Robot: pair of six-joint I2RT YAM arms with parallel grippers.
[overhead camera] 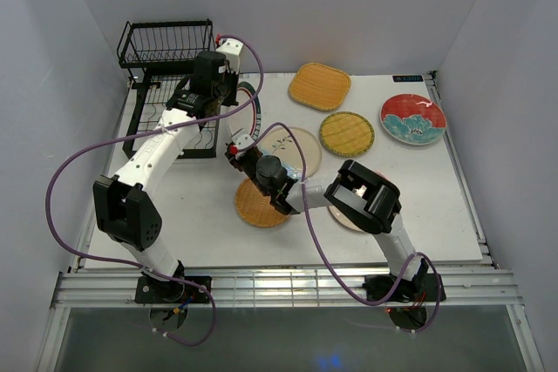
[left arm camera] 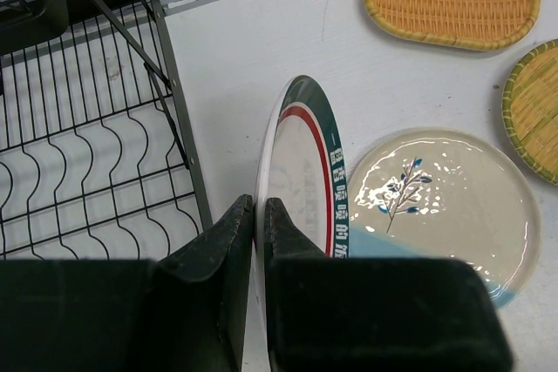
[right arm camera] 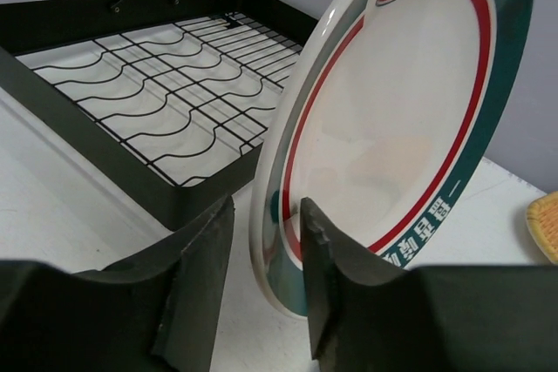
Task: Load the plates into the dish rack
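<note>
A white plate with green and red border (left arm camera: 309, 176) is held upright by my left gripper, shut on its edge, just right of the black dish rack (left arm camera: 183, 141). In the right wrist view the same plate (right arm camera: 384, 119) stands tilted between my right gripper's (right arm camera: 270, 219) fingers at its lower rim; they are part open, and whether they touch it is unclear. A beige plate with a branch pattern (left arm camera: 436, 198) lies flat on the table beside it. A red and turquoise plate (overhead camera: 412, 118) lies at the right.
An orange woven tray (overhead camera: 320, 86), a yellow round woven mat (overhead camera: 347, 132) and an orange round mat (overhead camera: 253, 206) lie on the table, with another plate mostly under the right arm. The table's right front is clear.
</note>
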